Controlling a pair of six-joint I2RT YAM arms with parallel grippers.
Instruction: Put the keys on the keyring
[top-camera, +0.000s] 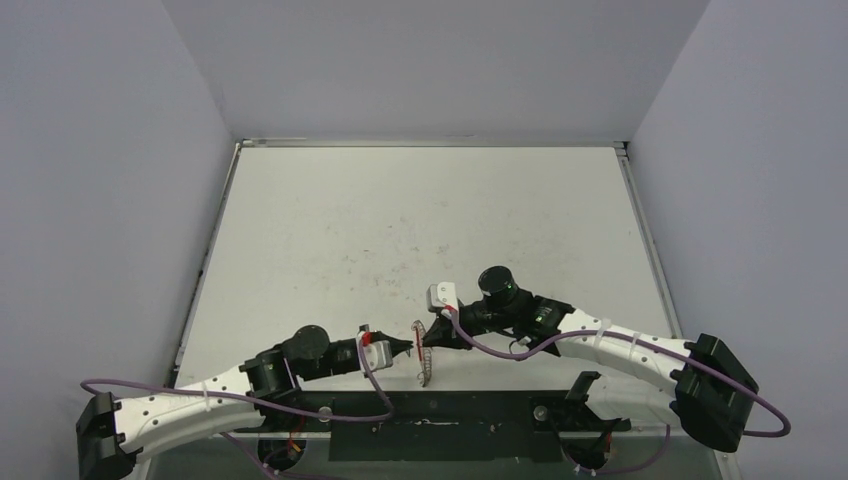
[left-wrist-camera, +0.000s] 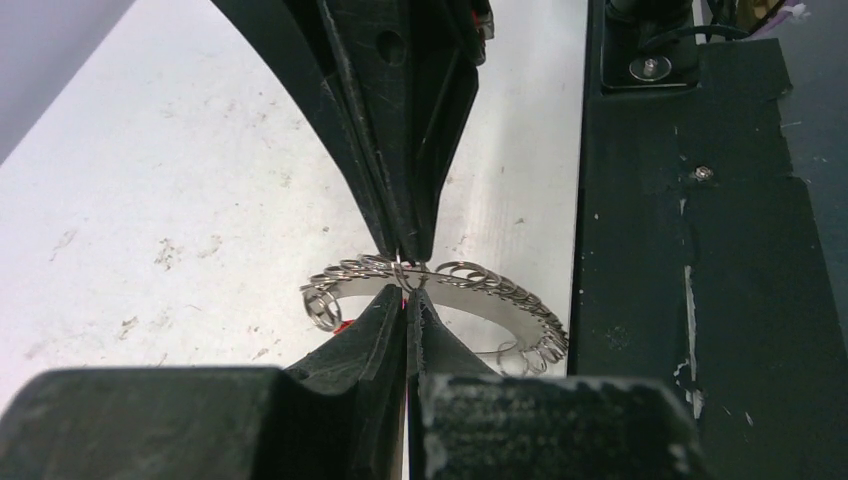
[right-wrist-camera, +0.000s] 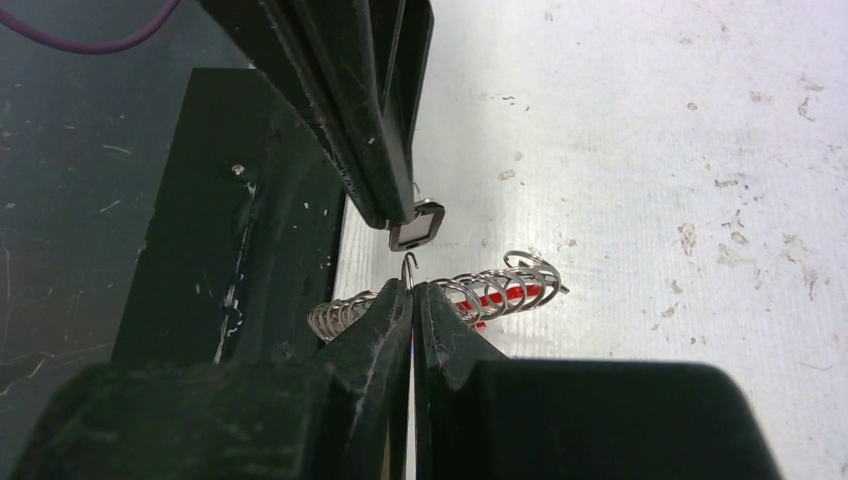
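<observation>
A coiled silvery wire keyring (top-camera: 426, 368) with red parts hangs between the two grippers, below the fingertips of both. In the right wrist view my right gripper is shut, with a thin wire hook (right-wrist-camera: 408, 265) standing up from its tips. Opposite, the tips of my left gripper (top-camera: 411, 346) are shut on a small metal clasp (right-wrist-camera: 417, 226), just above the hook and apart from it. The left wrist view shows the coils (left-wrist-camera: 520, 305) curving behind my left fingertips, and thin wire (left-wrist-camera: 403, 275) at the right tips. No separate key can be made out.
A bare, speckled white table (top-camera: 420, 220) leaves free room behind both arms. Close to the grippers runs the table's front edge with a black panel (top-camera: 430, 425). Purple cables (top-camera: 620, 338) hang along both arms.
</observation>
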